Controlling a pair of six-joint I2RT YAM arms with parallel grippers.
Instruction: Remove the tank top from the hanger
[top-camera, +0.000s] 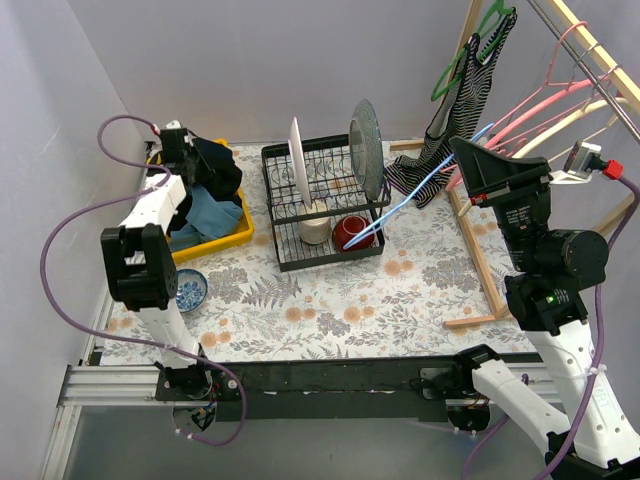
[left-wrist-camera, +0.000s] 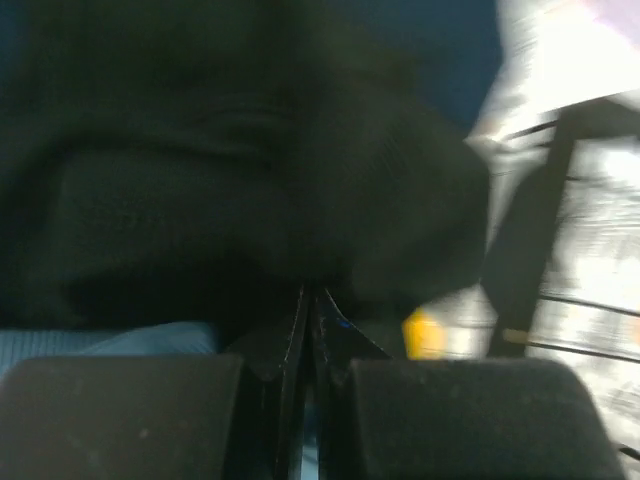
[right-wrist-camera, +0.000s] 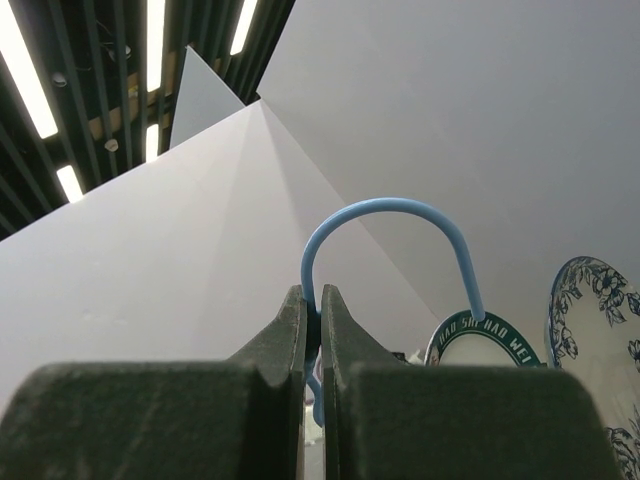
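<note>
A black-and-white striped tank top (top-camera: 470, 90) hangs from a green hanger (top-camera: 443, 78) at the rack's back. My right gripper is shut on a light blue hanger (right-wrist-camera: 390, 204), which in the top view slants down-left over the dish rack. My left gripper is shut, low at the yellow bin (top-camera: 230, 235) among dark and blue clothes (top-camera: 205, 215); in the left wrist view dark cloth fills most of the blurred picture, and nothing clearly shows between its fingers.
A black dish rack (top-camera: 300, 255) with plates, a cream cup and a red bowl stands in the middle. A small blue bowl (top-camera: 190, 290) sits front left. Pink and cream hangers (top-camera: 560, 100) hang on the wooden rack. The table's front middle is clear.
</note>
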